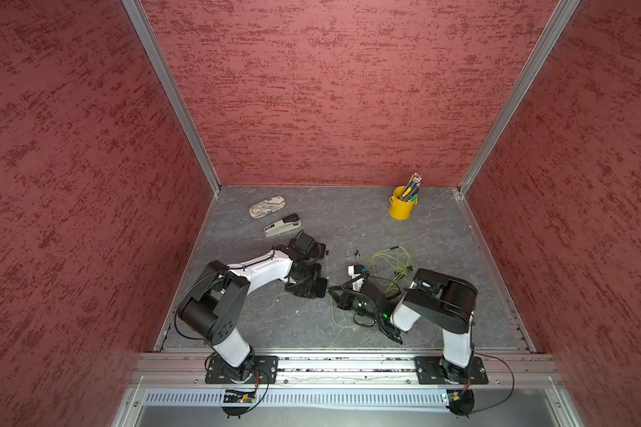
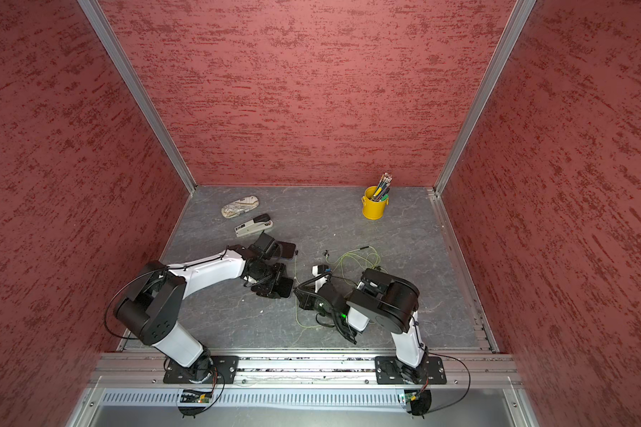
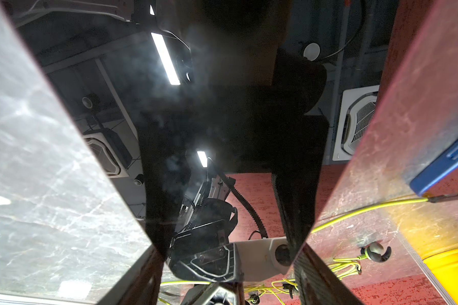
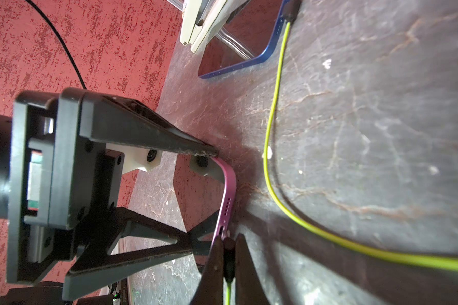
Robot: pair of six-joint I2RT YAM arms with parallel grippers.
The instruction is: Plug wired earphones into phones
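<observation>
A pink-edged phone is gripped along its two long sides by my left gripper, just above the table; its dark, mirror-like screen [image 3: 203,132] fills much of the left wrist view. My right gripper is shut on the black earphone plug [image 4: 229,259], whose yellow-green cable trails behind. The plug's tip is right at the port end of the pink phone; whether any of it is inside, I cannot tell. Farther back lies a blue-edged phone [image 4: 239,66] with a black plug [image 4: 290,10] at its end, a yellow-green cable running from it.
Coiled yellow-green earphone cable [image 1: 399,263] lies right of the middle. Behind the left arm sit a stapler [image 1: 282,226] and a patterned case [image 1: 267,206]. The yellow bucket [image 1: 401,207] of pencils stands at the back right. The back middle of the table is clear.
</observation>
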